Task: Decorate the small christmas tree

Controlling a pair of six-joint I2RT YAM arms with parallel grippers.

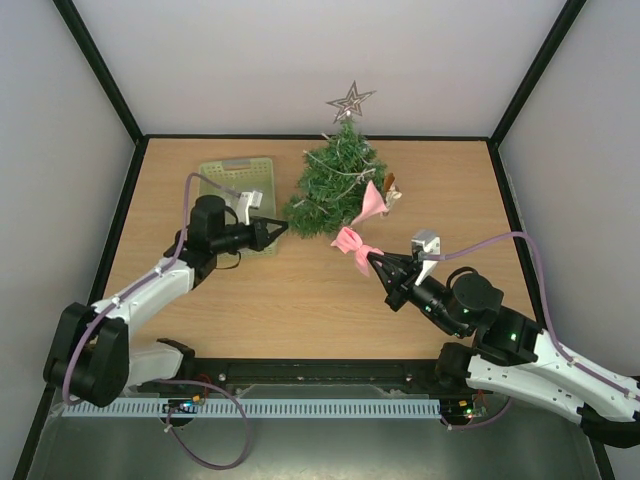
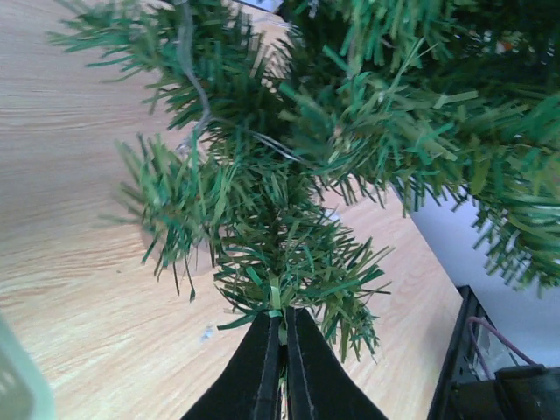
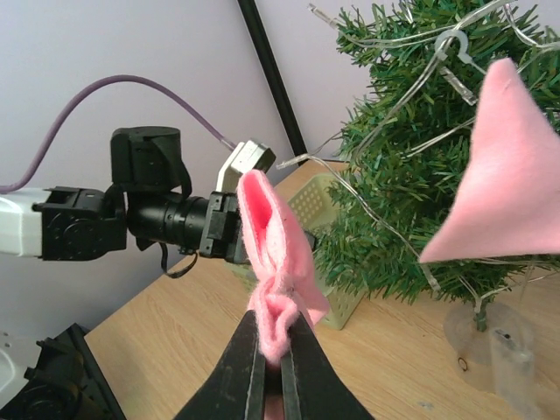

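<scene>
The small tree (image 1: 335, 180) has a star (image 1: 350, 105) on top, a wire string of lights and a pink triangular piece (image 3: 499, 184) on its front. My left gripper (image 1: 282, 227) is at the tree's left lower side; in the left wrist view its fingertips (image 2: 283, 325) are shut on the end of a green branch (image 2: 271, 227). My right gripper (image 1: 372, 258) holds a pink fabric bow (image 1: 352, 245) in front of the tree; in the right wrist view its fingers are closed on the bow's knot.
A green plastic basket (image 1: 215, 172) stands behind the left arm on the table (image 1: 270, 310). The front middle and right side of the table are clear. Black frame edges border the walls.
</scene>
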